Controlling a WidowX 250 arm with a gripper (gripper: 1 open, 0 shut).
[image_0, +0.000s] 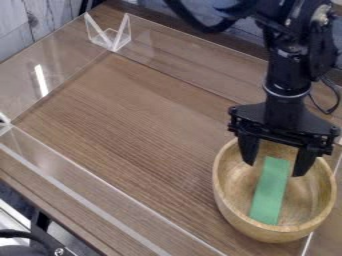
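The black gripper (275, 150) hangs over a wooden bowl (230, 195) at the lower right, its two fingers apart and pointing down into the bowl's back part. A flat green bar (267, 195) lies in the bowl, slanting from back to front, just below and in front of the fingers. The back end of the bar shows between the fingertips.
The wooden tabletop (134, 130) is clear to the left and middle. A small clear plastic piece (110, 30) stands at the back left. Cables (27, 238) lie at the lower left edge.
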